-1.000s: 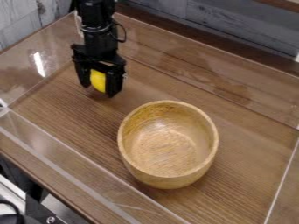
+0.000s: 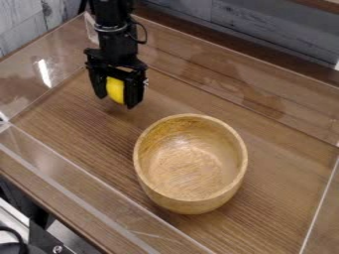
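My black gripper hangs at the upper left, its fingers around a small yellow object, which is low at the tabletop. Whether the fingers are pressed on it or just around it is hard to tell at this size. A large empty tan wooden bowl sits on the wooden table at the lower middle, apart from the gripper.
A pale object stands behind the arm at the top left. The table is mostly bare to the right and at the lower left. Its edges show at the left and top right, with dark cables at the lower left.
The gripper and the yellow object have shifted very slightly; the bowl stays where it was.
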